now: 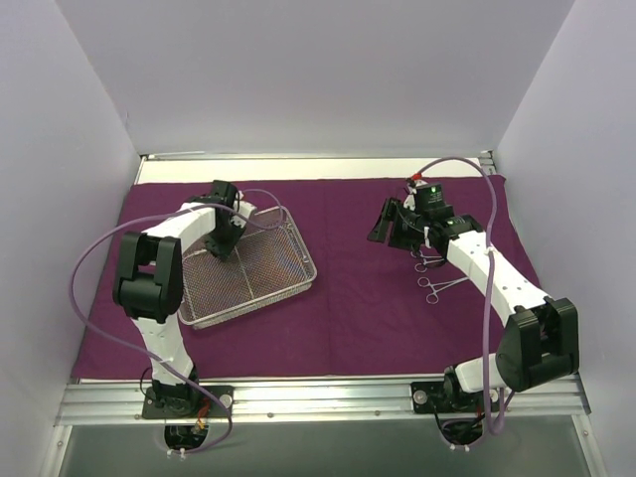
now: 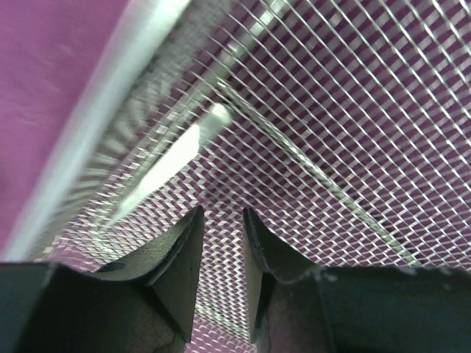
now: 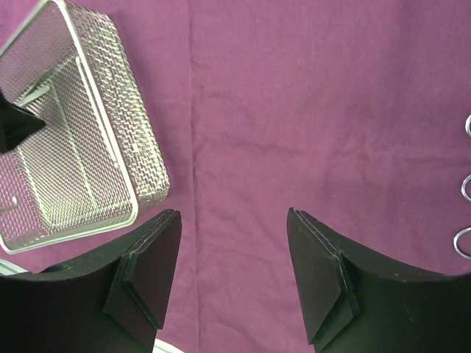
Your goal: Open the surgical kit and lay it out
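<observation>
The wire mesh tray (image 1: 281, 288) lies at the left of the purple cloth. My left gripper is low inside it, near the back wall; its fingers stand slightly apart with nothing between them. Just beyond them a slim pale instrument (image 2: 171, 158) lies along the tray's inner edge, partly blurred. My right gripper is open and empty over the cloth on the right. Scissor-like instruments (image 1: 434, 293) lie on the cloth under and beside the right arm; only their rings (image 3: 464, 241) show at the edge of the right wrist view.
The middle of the purple cloth (image 1: 343, 298) between tray and instruments is clear. Grey walls stand at the back and sides. A purple cable loops over each arm.
</observation>
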